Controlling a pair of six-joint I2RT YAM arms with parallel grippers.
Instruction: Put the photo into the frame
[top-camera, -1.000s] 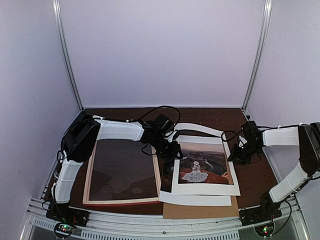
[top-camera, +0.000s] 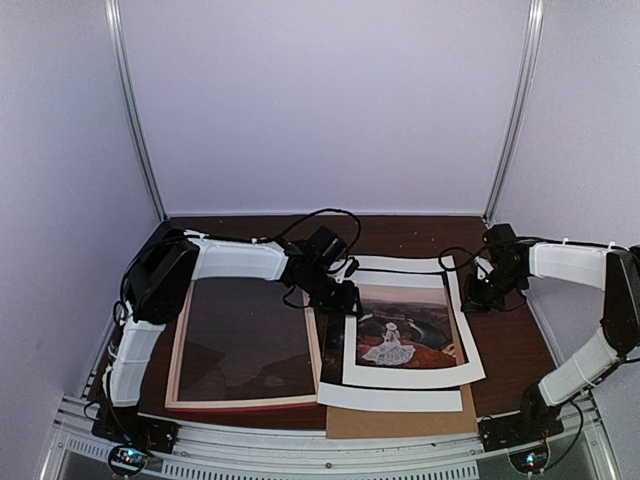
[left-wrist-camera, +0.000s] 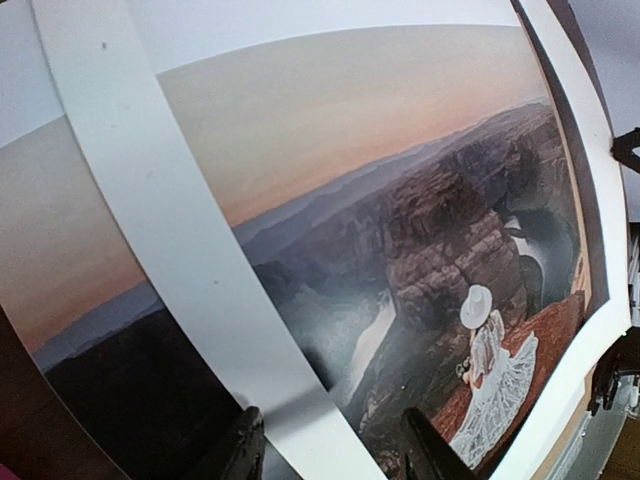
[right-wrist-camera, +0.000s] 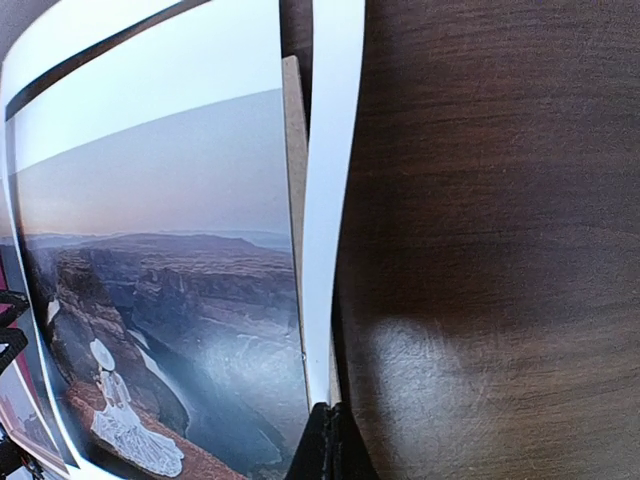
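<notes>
The photo (top-camera: 405, 330) of a woman in a white dress in a canyon lies on the right, under a white mat (top-camera: 400, 376), over cardboard (top-camera: 400, 422). The empty frame (top-camera: 174, 370) lies at left. My left gripper (top-camera: 345, 305) is over the mat's left strip (left-wrist-camera: 190, 230); in its wrist view the fingers are at that strip, and what is between them is unclear. My right gripper is shut on the mat's right strip (right-wrist-camera: 330, 200) at its tips.
Bare dark tabletop (right-wrist-camera: 490, 230) lies right of the stack and behind it. Pale walls enclose the back and sides.
My right gripper has moved right and slightly up in the top view, and the mat's right edge has shifted right with it. The left gripper is practically still.
</notes>
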